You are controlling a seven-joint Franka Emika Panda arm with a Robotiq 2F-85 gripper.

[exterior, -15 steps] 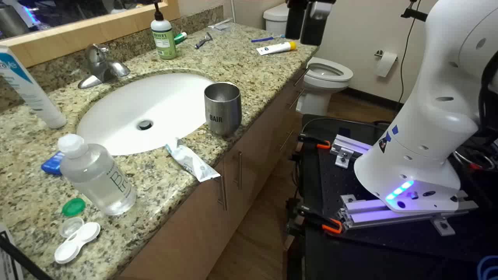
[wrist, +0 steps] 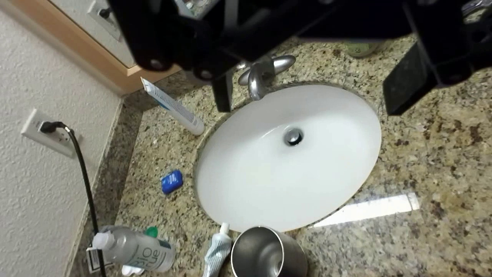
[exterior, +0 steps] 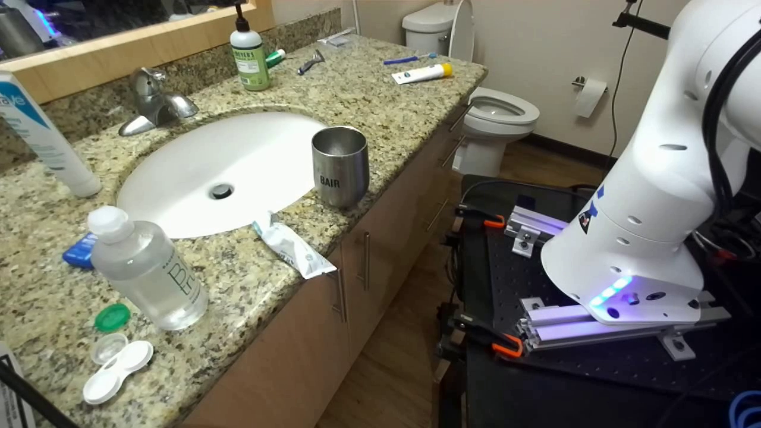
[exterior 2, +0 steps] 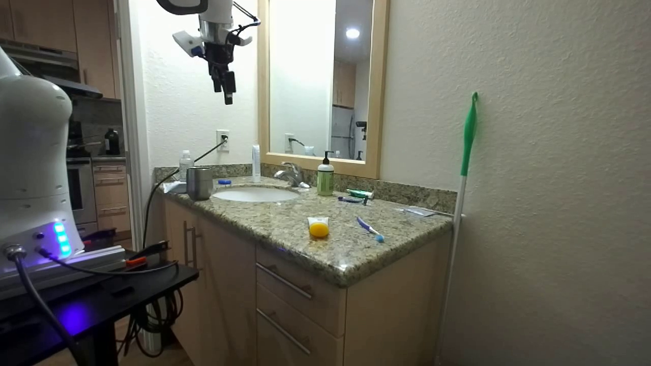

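Observation:
High above the counter in the second exterior view hangs my gripper (exterior 2: 223, 91), touching nothing. Its fingers stand wide apart in the wrist view, open and empty, with the white sink basin (wrist: 258, 171) below. At the basin's near rim stands a steel cup (exterior: 340, 171), upright and marked BAIR. Beside it lies a crumpled toothpaste tube (exterior: 292, 246). A clear bottle (exterior: 153, 271) with a white cap and a small blue case (wrist: 172, 182) are on the counter's left part. The gripper is out of frame in the first exterior view.
A chrome faucet (exterior: 153, 103) rises behind the basin, with a white tube (wrist: 175, 107) standing left of it. Soap bottle (exterior: 250, 60), razor (exterior: 311, 62), yellow-capped tube (exterior: 423, 74) and toothbrush (exterior: 408, 59) occupy the far end. A mirror (exterior 2: 305, 79) backs the counter.
The arm's upper links have shifted. Counter objects look unmoved.

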